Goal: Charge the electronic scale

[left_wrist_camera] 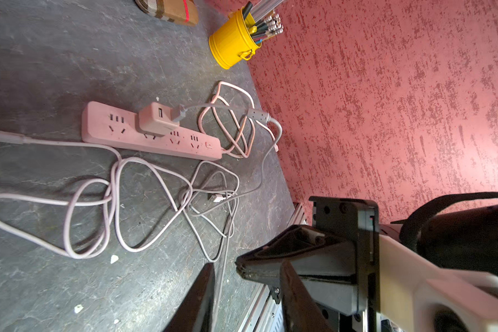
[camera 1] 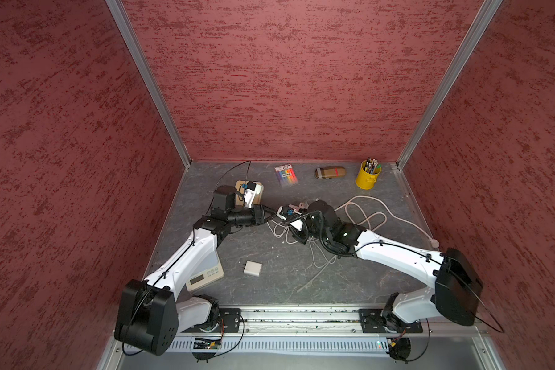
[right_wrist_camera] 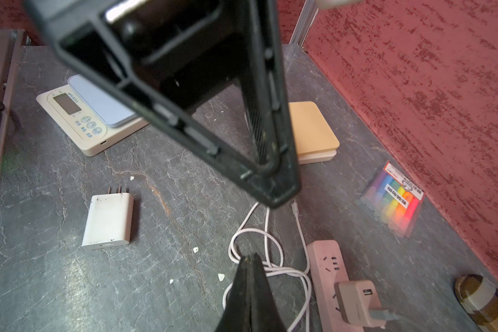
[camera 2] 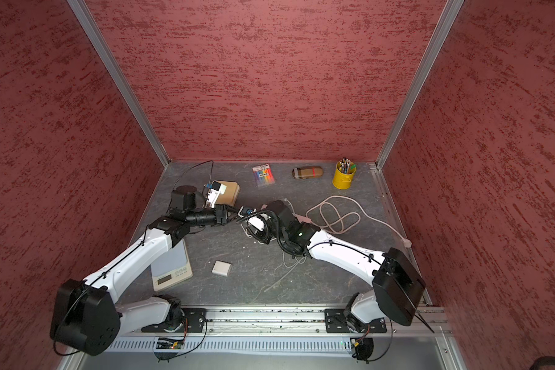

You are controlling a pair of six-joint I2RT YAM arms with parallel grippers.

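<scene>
The electronic scale (right_wrist_camera: 91,119), a cream body with a pale blue plate, lies flat on the table; in the top left view my left arm partly covers the scale (camera 1: 204,277). My left gripper is part open above the table, its fingers spread. A thin grey cable (left_wrist_camera: 221,271) shows between those fingers in the left wrist view, apparently on the table. My right gripper is shut, with nothing visible between its fingers. A pink power strip (left_wrist_camera: 132,139) carries a pink adapter (left_wrist_camera: 156,119) with a grey cable plugged in.
A white charger (right_wrist_camera: 108,221) lies near the scale. White cable loops (left_wrist_camera: 116,177) spread beside the strip. A notebook (right_wrist_camera: 315,130), highlighters (right_wrist_camera: 394,198), pencil case (camera 1: 330,172) and yellow pencil bucket (camera 1: 367,178) stand farther back. The two grippers are very close together.
</scene>
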